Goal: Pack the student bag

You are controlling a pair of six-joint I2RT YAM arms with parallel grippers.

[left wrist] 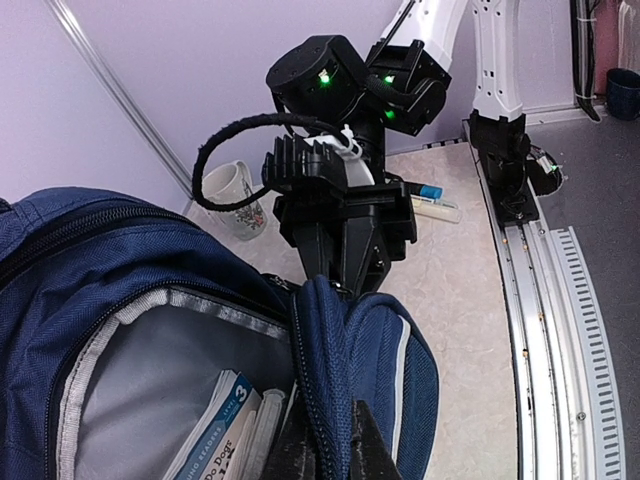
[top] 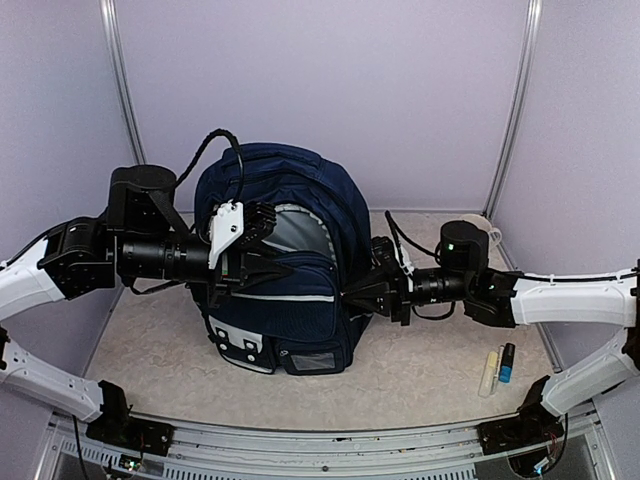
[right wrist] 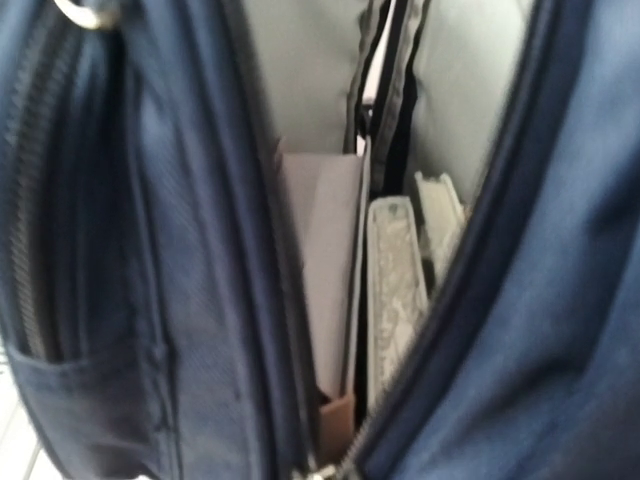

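Note:
The navy backpack [top: 275, 320] stands upright with its main compartment unzipped. My left gripper [top: 285, 268] is shut on the upper edge of the bag's front panel [left wrist: 322, 370], pulling it away from the grey lining. Inside the opening are books; the right wrist view also shows the thick edge of a book [right wrist: 392, 270] between the sides. At the bag's right side my right gripper [top: 347, 298] is shut, its tips against the fabric near the zip. A zip slider [right wrist: 322, 473] shows at the bottom of that view; whether the fingertips hold it is hidden.
A cup [left wrist: 236, 198] stands behind the right arm. A dark marker with a blue end [top: 507, 362] and a pale one [top: 488, 374] lie at the right front. The table [top: 420, 390] is clear in front of the bag.

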